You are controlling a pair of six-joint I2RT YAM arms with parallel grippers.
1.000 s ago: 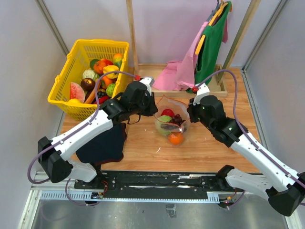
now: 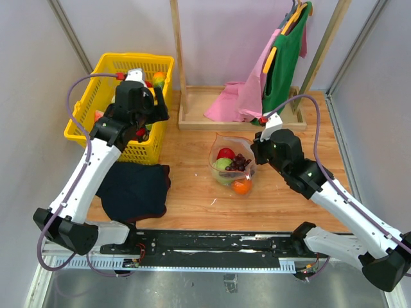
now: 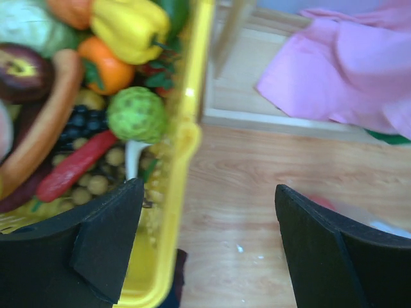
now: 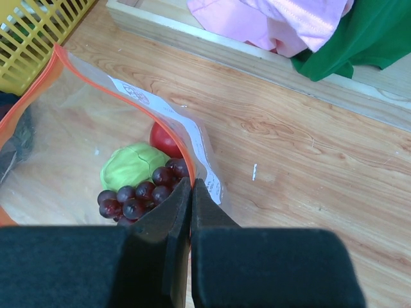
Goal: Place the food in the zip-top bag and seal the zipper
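A clear zip top bag (image 4: pixel 58 160) with an orange-red rim stands open on the table. Inside it are a red round fruit (image 2: pixel 226 154), a green cabbage-like item (image 4: pixel 131 165), dark grapes (image 4: pixel 144 196) and an orange (image 2: pixel 242 186). My right gripper is shut on the bag's right rim; the thin film runs between its fingertips. My left gripper is open and empty, its fingers (image 3: pixel 109 237) wide apart. It hangs over the right side of the yellow basket (image 2: pixel 76 128), away from the bag.
Mixed toy produce fills the basket, including a yellow pepper (image 3: pixel 128 29) and a long brown sausage-like item (image 3: pixel 48 122). A dark folded cloth (image 2: pixel 133 192) lies in front. Behind the bag stands a wooden rack (image 2: pixel 192 115) with hanging clothes.
My left gripper has opened, let go of the bag's left rim and swung left over the basket. The bag's left side has sagged slightly. My right arm has stayed put.
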